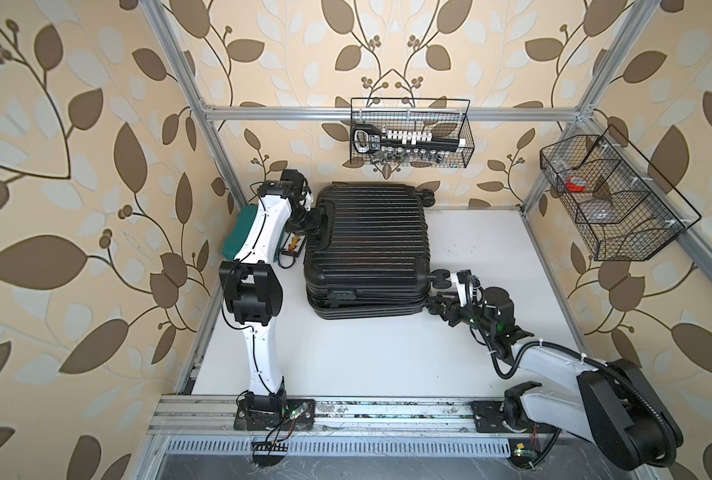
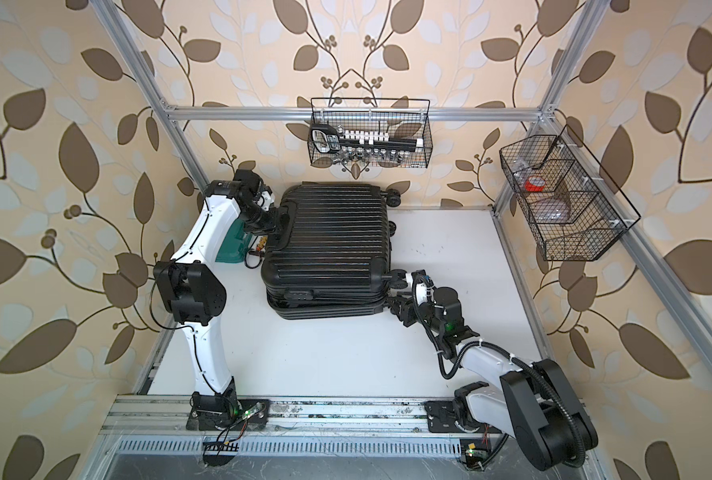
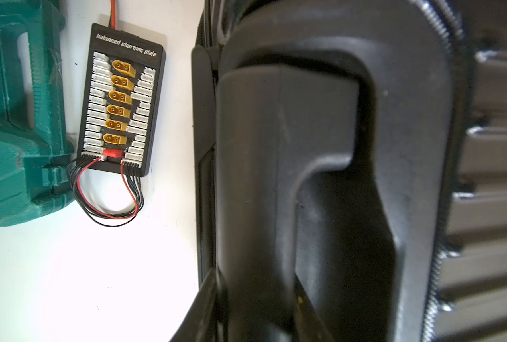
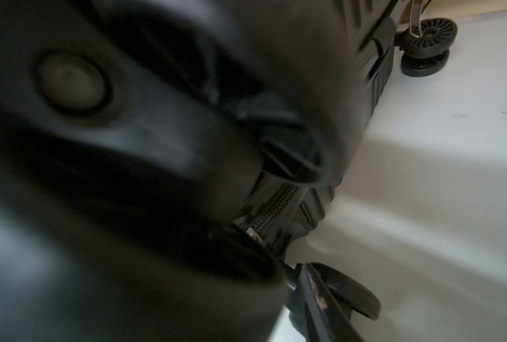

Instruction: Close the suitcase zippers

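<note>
The black ribbed suitcase (image 1: 372, 232) lies flat on the white table, with the side handle (image 3: 259, 171) filling much of the left wrist view. My left gripper (image 1: 315, 224) is shut on that handle, one finger (image 3: 199, 313) on each side. At the suitcase's near right corner, beside the wheels, is my right gripper (image 1: 434, 304). A stretch of zipper (image 4: 276, 208) shows in the right wrist view, with a small metal piece (image 4: 254, 234) at its lower end. One right finger (image 4: 319, 305) is visible there; blurred dark parts hide the other, so its grip is unclear.
A green case (image 3: 19, 114) and a charging plate (image 3: 122, 97) with cables lie left of the suitcase. Wheels (image 4: 430, 37) stick out from its right side. Wire baskets (image 1: 412, 132) hang on the walls. The table's front and right are clear.
</note>
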